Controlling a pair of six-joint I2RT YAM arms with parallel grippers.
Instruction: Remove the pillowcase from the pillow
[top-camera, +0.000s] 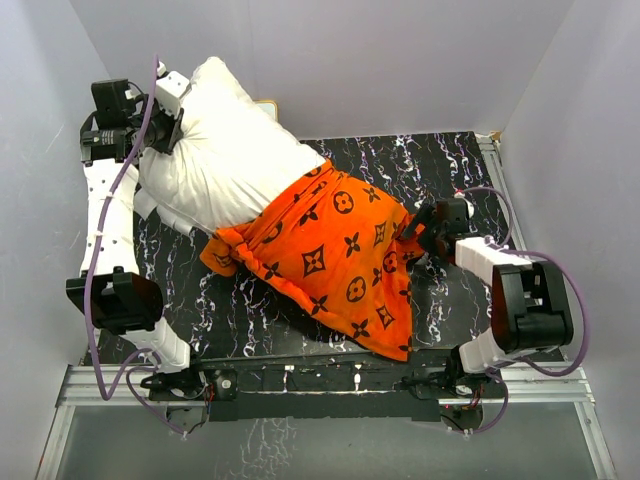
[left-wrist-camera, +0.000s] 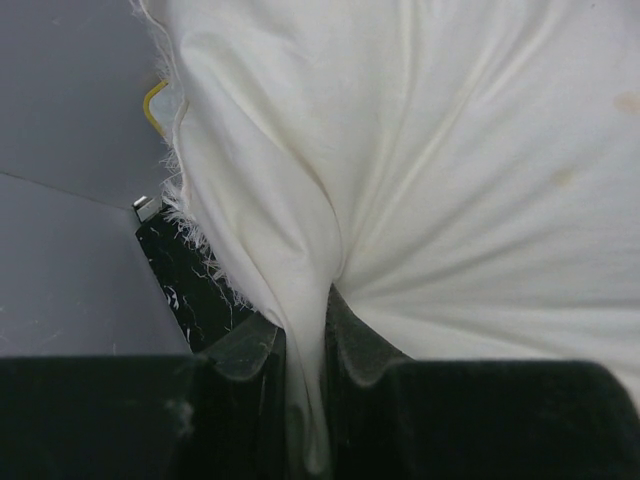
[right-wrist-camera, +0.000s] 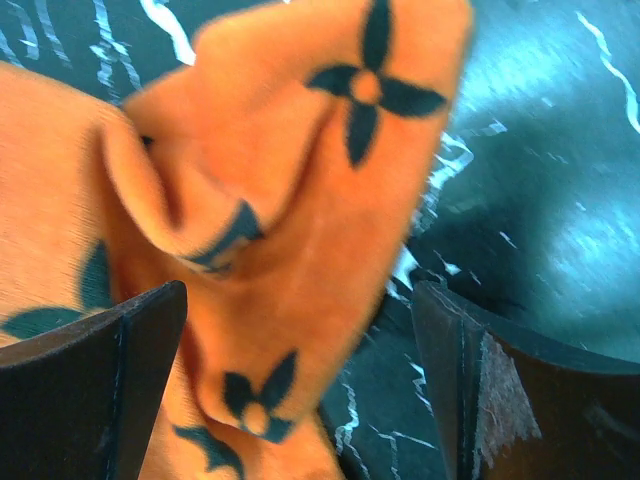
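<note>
The white pillow (top-camera: 225, 140) hangs raised at the upper left, my left gripper (top-camera: 165, 130) shut on its frayed corner, seen bunched between the fingers in the left wrist view. The orange pillowcase (top-camera: 330, 260) with black motifs covers the pillow's lower right part and spreads loose toward the front right. My right gripper (top-camera: 425, 225) is low at the pillowcase's right edge, open; in the right wrist view a folded orange flap (right-wrist-camera: 290, 200) lies below its spread fingers.
The dark marbled table (top-camera: 450, 300) is bare at the back right and front left. Grey walls (top-camera: 570, 150) enclose it on the sides and back.
</note>
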